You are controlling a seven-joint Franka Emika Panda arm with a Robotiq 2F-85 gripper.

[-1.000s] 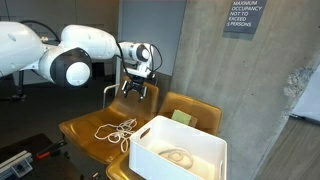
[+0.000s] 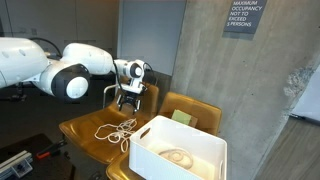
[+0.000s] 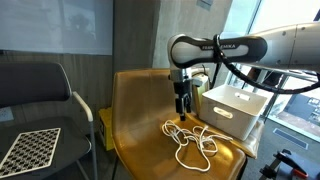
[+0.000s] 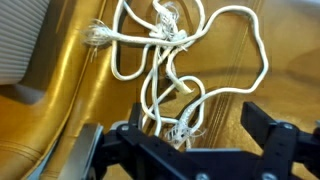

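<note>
A white rope (image 4: 195,80) with frayed ends lies in loose loops on the brown seat of a chair. In the first exterior view, that rope (image 2: 120,132) is left of a white box. My gripper (image 3: 184,108) points down above the seat, apart from the rope. From the wrist, its black fingers (image 4: 88,145) stand wide open on either side, with only the rope and seat showing below the gap. The white box (image 2: 165,156) holds another coil of pale rope (image 2: 178,157).
A second brown chair (image 2: 190,112) with a greenish object (image 2: 183,118) on it stands behind the box. In the second exterior view, a dark chair (image 3: 50,125) with a checkered white sheet (image 3: 28,152) is at left. The chair's backrest (image 3: 140,100) rises beside my gripper.
About a second ago my gripper was higher; it has come down toward the seat. The rope and the box have not moved.
</note>
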